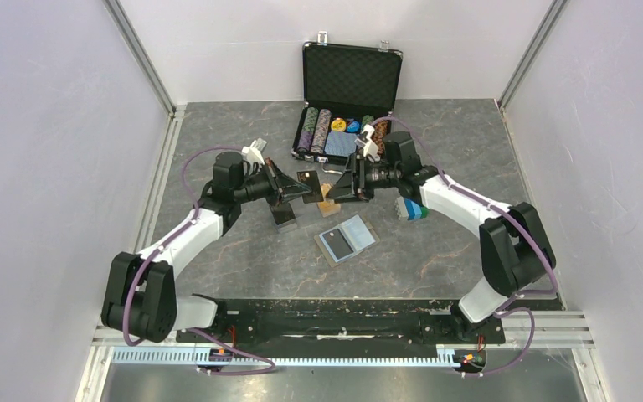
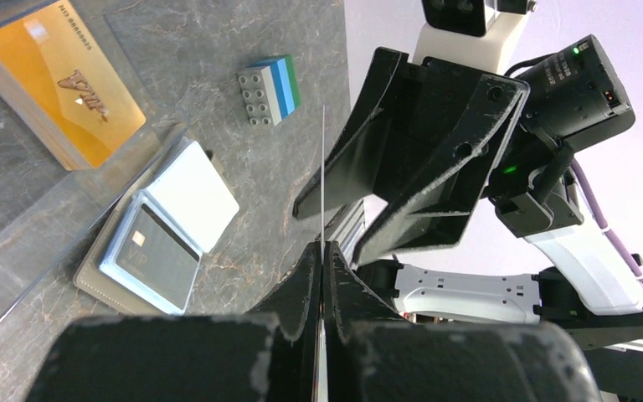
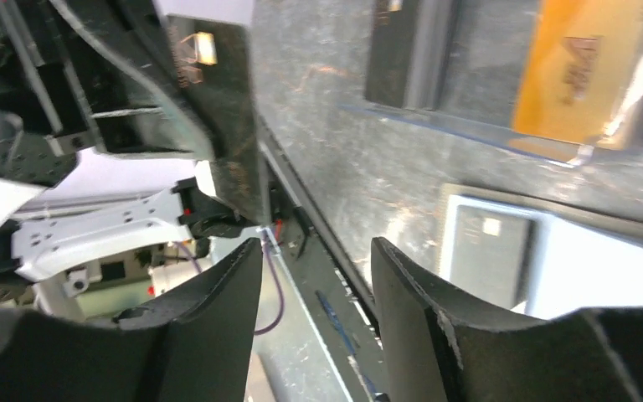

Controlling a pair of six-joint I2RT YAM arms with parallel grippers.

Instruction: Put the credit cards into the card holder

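A black credit card (image 1: 310,186) is held upright in my left gripper (image 1: 303,192), which is shut on its edge. In the left wrist view the card (image 2: 322,176) shows edge-on as a thin line rising from the fingertips. My right gripper (image 1: 342,194) stands open just to the right of the card, apart from it, with nothing between its fingers. The card holder (image 1: 367,226) lies unfolded on the table, and a dark card (image 1: 337,244) rests in its left pocket.
A clear tray (image 2: 17,209) holds a stack of gold cards (image 2: 84,88) and black cards (image 1: 283,213). Toy blocks (image 1: 411,208) stand to the right. An open case of poker chips (image 1: 347,130) sits at the back. Front table areas are bare.
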